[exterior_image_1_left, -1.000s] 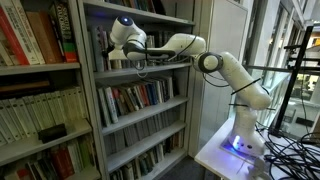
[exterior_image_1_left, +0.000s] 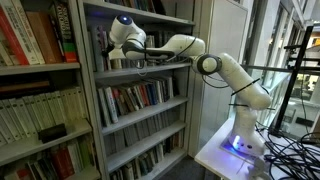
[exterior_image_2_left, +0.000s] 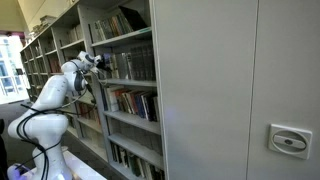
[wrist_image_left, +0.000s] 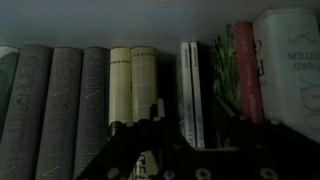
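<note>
In the wrist view, my gripper faces a row of upright books, its dark fingers (wrist_image_left: 158, 122) apart. Two thin white books (wrist_image_left: 192, 90) stand in line with the gap; whether either finger touches them is too dark to tell. Two cream volumes (wrist_image_left: 133, 85) are left of them, and a dark red book (wrist_image_left: 247, 70) is to their right. From outside, the white arm (exterior_image_1_left: 165, 47) reaches across to the bookcase, its end at an upper shelf. There the fingers are too small to make out.
Grey matching volumes (wrist_image_left: 58, 110) fill the row's left side, and a thick pale book (wrist_image_left: 290, 70) stands far right. A shelf board (wrist_image_left: 150, 20) runs close above the books. More book-filled shelves (exterior_image_1_left: 145, 115) lie below. A plain white panel (exterior_image_2_left: 205, 100) flanks the bookcase.
</note>
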